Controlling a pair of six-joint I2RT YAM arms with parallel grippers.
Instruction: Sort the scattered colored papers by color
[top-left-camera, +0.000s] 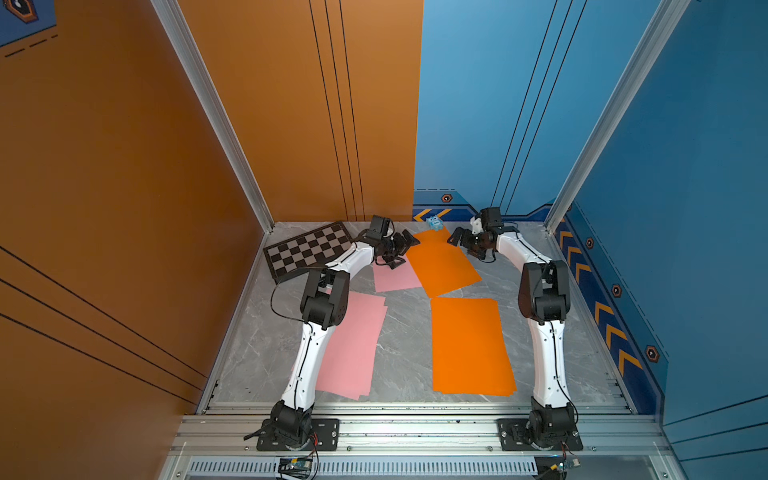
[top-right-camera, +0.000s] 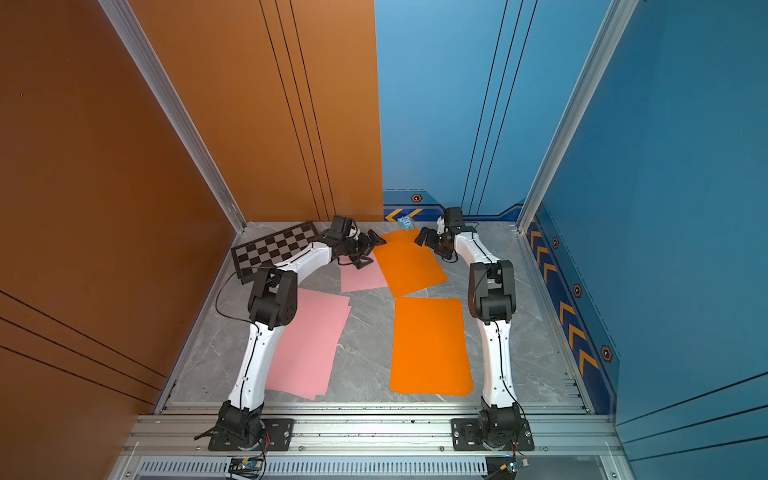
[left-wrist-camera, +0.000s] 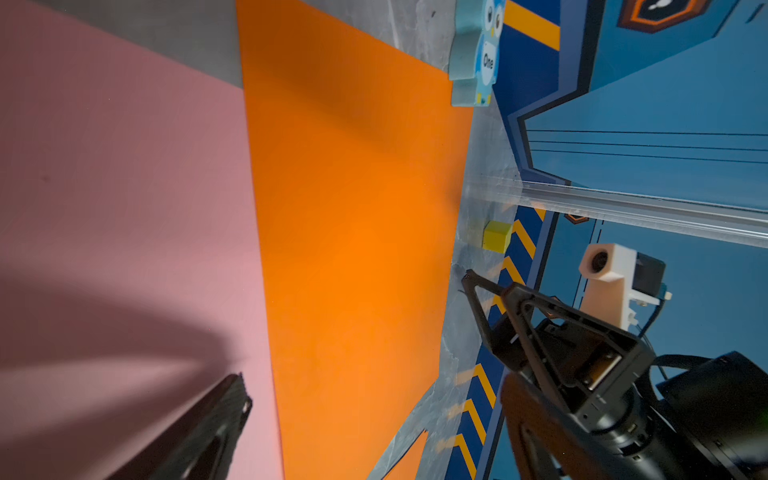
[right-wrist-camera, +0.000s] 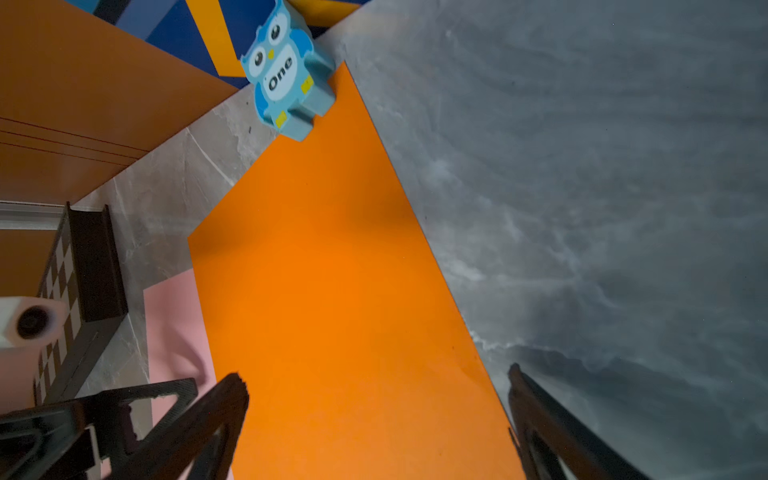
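In the back middle an orange sheet (top-left-camera: 438, 264) overlaps a pink sheet (top-left-camera: 392, 277). My left gripper (top-left-camera: 400, 249) hangs open over that pink sheet beside the orange one; my right gripper (top-left-camera: 461, 238) is open above the orange sheet's right side. The wrist views show nothing between either pair of fingers. Nearer the front, stacked pink sheets (top-left-camera: 352, 344) lie left and stacked orange sheets (top-left-camera: 468, 344) lie right, partly apart from the back pair.
A blue owl block (right-wrist-camera: 284, 76) stands at the orange sheet's back corner. A yellow cube (left-wrist-camera: 496, 237) sits at the back right. A checkerboard (top-left-camera: 304, 246) lies back left. The middle front between the stacks is bare.
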